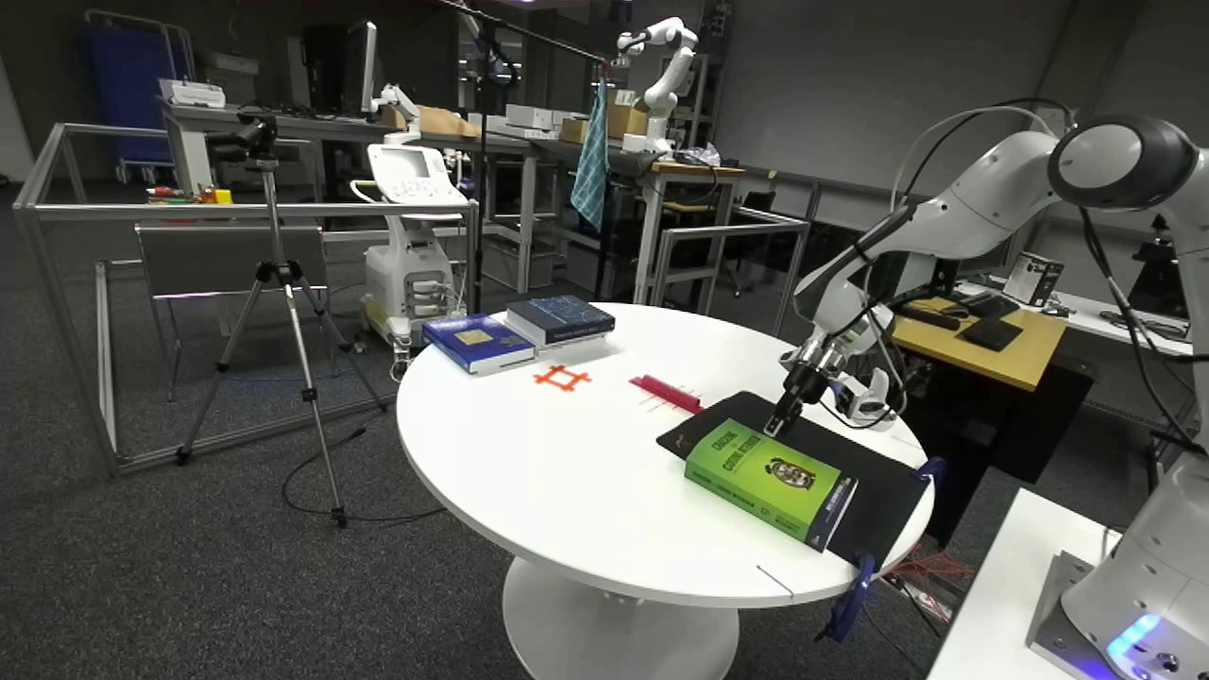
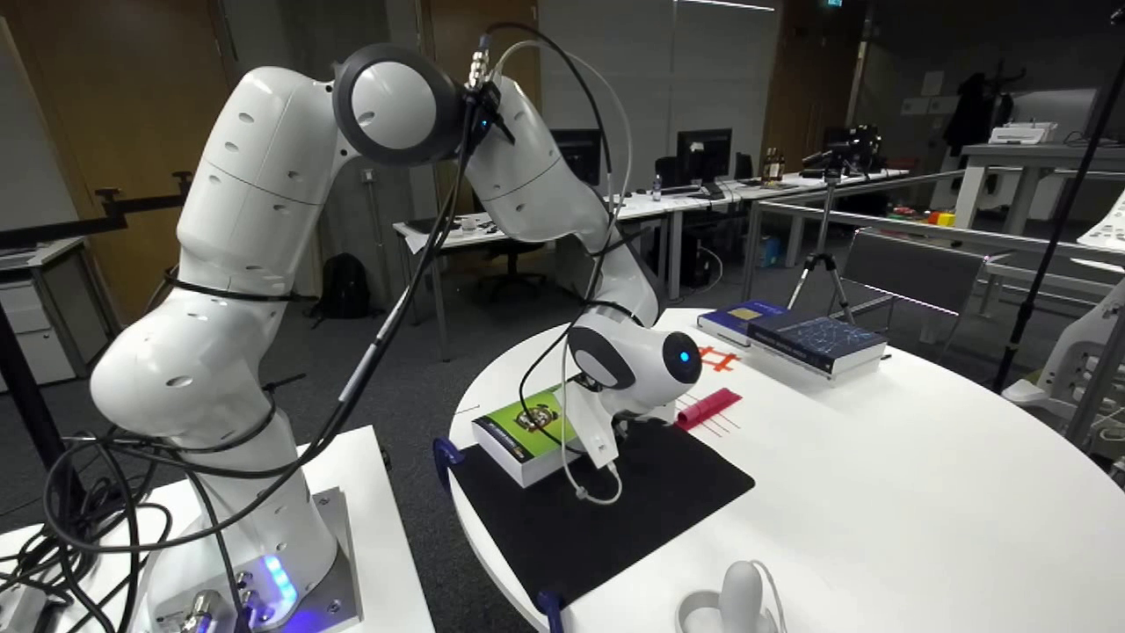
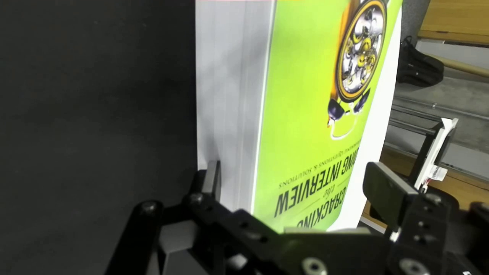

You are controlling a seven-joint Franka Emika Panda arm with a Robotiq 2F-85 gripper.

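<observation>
A thick green book (image 1: 771, 476) lies flat, cover up, on the black mat (image 1: 878, 476). My gripper (image 1: 775, 426) is low and tilted at the book's long page-edge side. In the wrist view, the gripper is open, its fingers wide apart. The left finger (image 3: 211, 179) is down by the white page edges, seemingly touching or very near them. The other finger (image 3: 389, 190) is out on the cover side, apparently clear of the cover. In exterior view 2, the robot's hand (image 2: 638, 369) hides the fingertips and part of the green book (image 2: 538, 427).
Two blue books, a lighter one (image 1: 478, 342) and a darker one (image 1: 561, 318), lie at the table's far left. An orange hash-shaped mark (image 1: 562, 378) and a red strip (image 1: 666, 392) are nearer. Blue clamps (image 1: 852, 595) grip the table edge. The white tabletop's (image 1: 533, 476) middle is free.
</observation>
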